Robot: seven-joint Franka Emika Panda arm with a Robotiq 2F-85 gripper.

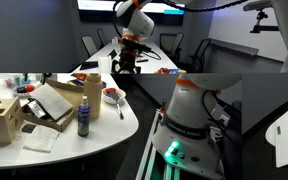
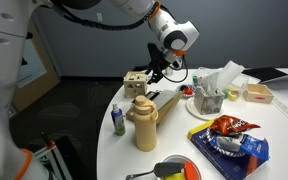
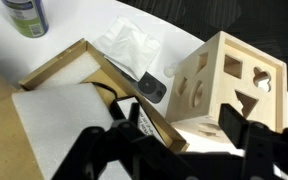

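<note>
In the wrist view my gripper has its two dark fingers apart, with nothing seen held between them. Below it lies an open cardboard box holding a white flat piece and a black item with a white label. The wooden shape-sorter cube stands beside the box, close to the right finger. From exterior view 2, the gripper hangs above the far end of the box, near the cube. Exterior view 1 is broken into mismatched bands; its lower band shows the white piece leaning in the box.
A white cloth and a can lie beyond the box. A tan bottle stands near it. Red and blue packets, a white container and a bowl crowd the other side.
</note>
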